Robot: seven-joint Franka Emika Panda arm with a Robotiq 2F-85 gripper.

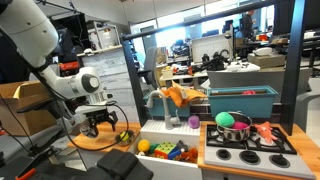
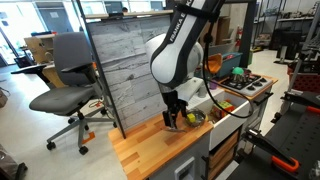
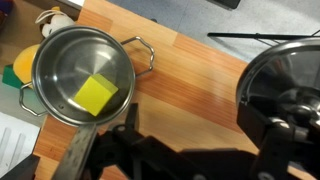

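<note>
In the wrist view, a steel pot [image 3: 62,62] with two loop handles stands at the left, with a yellow block [image 3: 95,93] inside it. At the right is a shiny round metal piece [image 3: 300,60], perhaps a lid, with its right side cut off by the frame. My gripper is open, with bare wood showing between its fingers. Its right finger overlaps the metal piece in the view; whether they touch I cannot tell. In exterior view 2, the gripper [image 2: 173,122] is low over the wooden counter, beside the pot [image 2: 198,119].
A sink bin with colored blocks [image 1: 170,150] lies right of the pot. Farther right are a stove [image 1: 250,150] and another pot with toys [image 1: 232,128]. A faucet [image 1: 162,103] rises behind the bin. The counter's front left [image 2: 137,150] is clear.
</note>
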